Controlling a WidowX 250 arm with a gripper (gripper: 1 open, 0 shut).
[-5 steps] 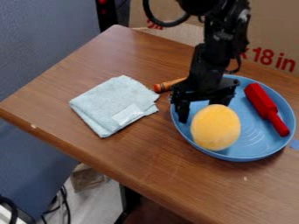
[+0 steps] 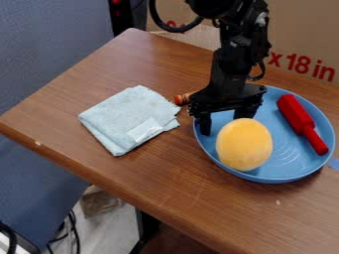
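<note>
My black gripper (image 2: pixel 225 104) hangs low over the left rear part of a blue plate (image 2: pixel 275 171); whether it holds anything is hidden. A yellow round object (image 2: pixel 244 145) sits on the front of the plate, and a red bottle-like object (image 2: pixel 303 122) lies along its right side. An orange stick-like object (image 2: pixel 183 99) is partly visible just left of the gripper. A folded pale blue cloth (image 2: pixel 129 119) lies on the wooden table to the left.
The wooden table (image 2: pixel 126 187) is bare in front and at the back left. A cardboard box (image 2: pixel 298 50) stands behind. Cables hang below the table's left edge.
The arm and gripper have shifted very slightly over the plate's rear; the objects look unmoved.
</note>
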